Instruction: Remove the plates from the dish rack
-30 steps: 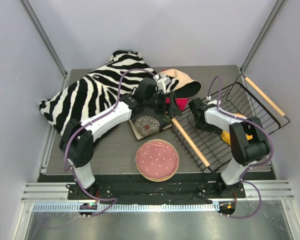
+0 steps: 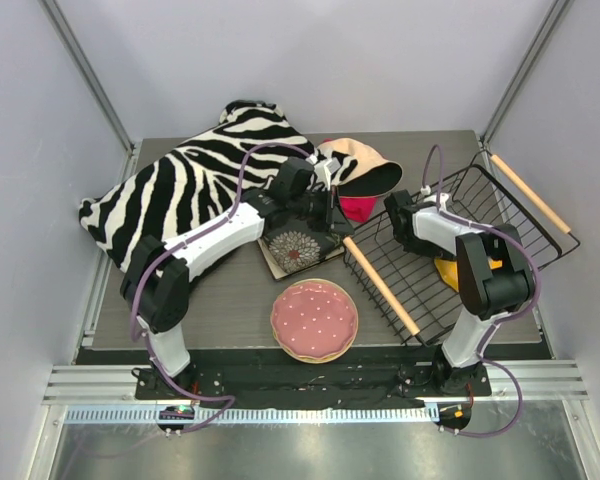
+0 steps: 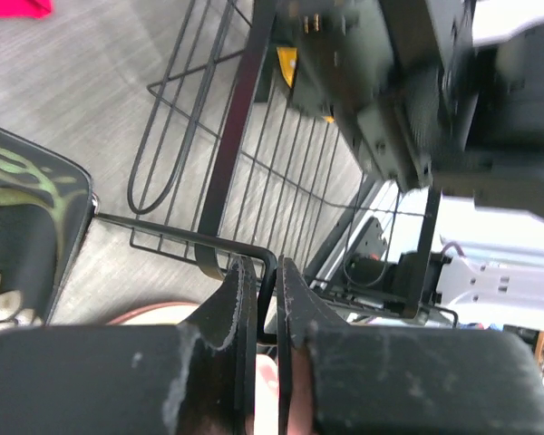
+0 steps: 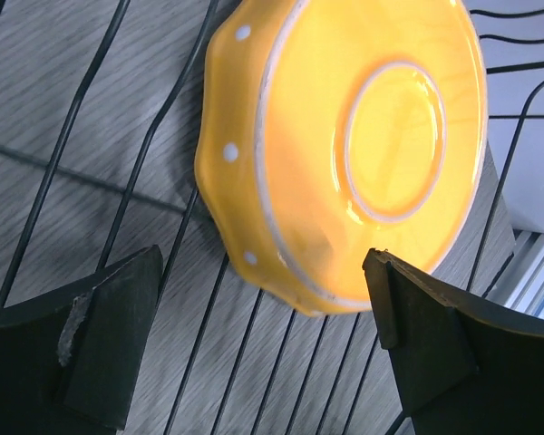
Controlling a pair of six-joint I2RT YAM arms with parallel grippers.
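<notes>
A yellow plate [image 4: 344, 145] with white dots on its side rests in the wire dish rack [image 2: 400, 290] on the right, mostly hidden under the right arm from above. My right gripper is open just short of the plate, its fingers straddling rack wires and the plate's lower part, nothing held. My left gripper is shut on the rack's wire frame at its left side, near the wooden handle [image 2: 380, 285]. A pink dotted plate [image 2: 314, 320] lies on the table below the left arm.
A zebra-striped cloth [image 2: 150, 200] covers the left back. A dark patterned square item [image 2: 292, 250] lies beside the rack. A cap [image 2: 370, 165] and red item [image 2: 355, 208] are at the back. The front left table is clear.
The right arm has shifted slightly over the rack, around the yellow plate. The left gripper has moved very little.
</notes>
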